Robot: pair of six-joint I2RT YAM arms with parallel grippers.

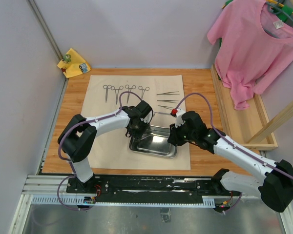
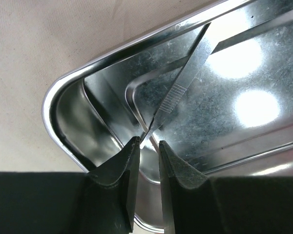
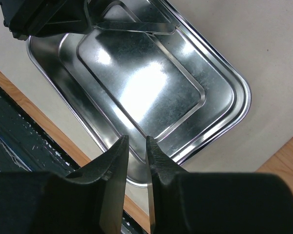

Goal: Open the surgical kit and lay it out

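Note:
A steel tray (image 1: 158, 146) lies on the beige cloth (image 1: 112, 156). Inside it, seen from the left wrist, flat tweezers (image 2: 180, 85) lie diagonally. My left gripper is over the tray's left end at the tweezers' tip, its fingers slightly apart; whether they touch the tip is unclear. My right gripper hangs over the tray's right part with fingertips close together; anything between them is hard to see. Several scissor-like clamps (image 1: 129, 90) lie in a row at the back of the cloth, with several slim instruments (image 1: 167, 101) to their right.
A wooden frame (image 1: 256, 141) with a pink shirt (image 1: 249, 48) stands at the right. A yellow cloth (image 1: 73, 63) lies at the back left. The front left of the beige cloth is clear.

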